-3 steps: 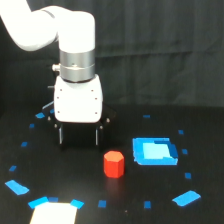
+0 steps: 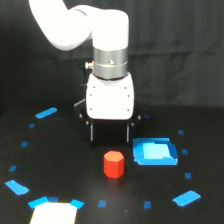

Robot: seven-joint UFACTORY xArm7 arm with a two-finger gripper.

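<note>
A red, roughly hexagonal block (image 2: 114, 164) stands on the black table near the middle of the camera view. My white gripper (image 2: 111, 138) appears just above it in the image, fingers pointing down and spread wide. Nothing shows between the fingers (image 2: 92, 132). How far the fingertips are from the block in depth is hard to judge. To the right, a pale square (image 2: 157, 151) lies inside a blue outline (image 2: 139, 158).
A cream-coloured piece (image 2: 54, 214) is cut off by the bottom left edge, beside blue strips. Further blue tape strips (image 2: 186, 198) and small blue marks are scattered over the dark surface. Open table lies between the red block and the cream piece.
My gripper has shifted right, from left of the red block to roughly in line with it, still open. The block and the blue-outlined square have stayed put.
</note>
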